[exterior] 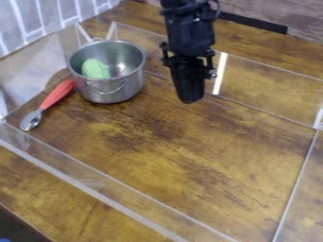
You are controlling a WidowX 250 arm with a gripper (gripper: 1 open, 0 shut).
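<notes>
My gripper (190, 87) hangs over the wooden tabletop at the upper middle, right of a steel pot; its fingers look shut, with nothing visible between them. The pot (121, 86) holds a pale green textured object (94, 70), perhaps a corn cob. A red-handled spoon (53, 98) lies left of the pot, its metal bowl toward the lower left.
The wooden tabletop (190, 161) is clear in the middle and front. Clear panels or edges frame the work area on the left, front and right. A white brick-patterned wall stands at the top left.
</notes>
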